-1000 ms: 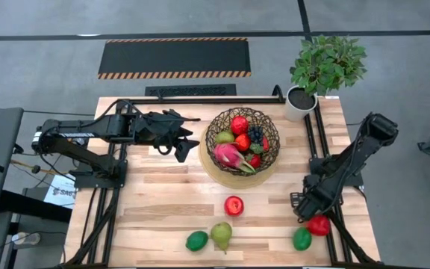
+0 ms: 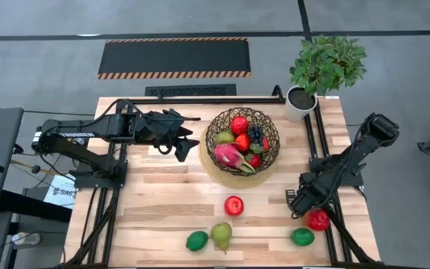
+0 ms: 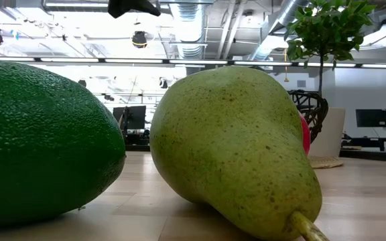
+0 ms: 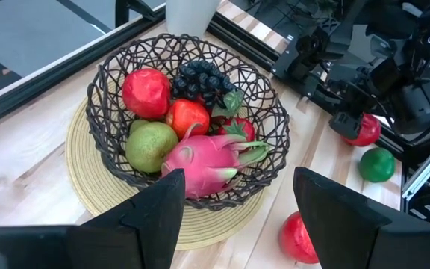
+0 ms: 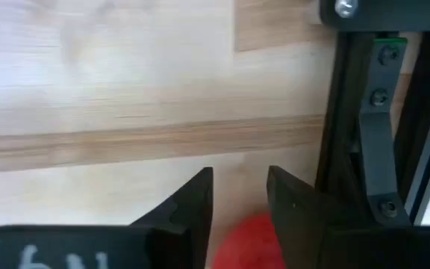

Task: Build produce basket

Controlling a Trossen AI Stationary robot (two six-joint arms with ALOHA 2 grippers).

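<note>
A dark woven basket (image 2: 211, 142) holds a dragon fruit (image 2: 228, 155), a pear, dark grapes and several red fruits. A red apple (image 2: 234, 205) lies in front of it, and a green pear (image 2: 221, 235) and a green avocado-like fruit (image 2: 197, 240) sit near the front edge. My right gripper is shut down to a narrow gap with nothing held. Beyond its fingers shows a red fruit (image 5: 248, 243), resting on the table by the right rail. A green lime-like fruit (image 2: 302, 237) lies close by. Left of the basket, my left gripper hangs open and empty.
The basket stands on a round woven mat (image 2: 210, 170). A potted plant (image 2: 299, 104) is at the back right. Black rails (image 2: 321, 131) border the table. Left of the mat, the wooden surface is clear.
The right gripper has shifted slightly left. The red fruit beside it has moved a little towards the back, farther from the green fruit. The left arm is still.
</note>
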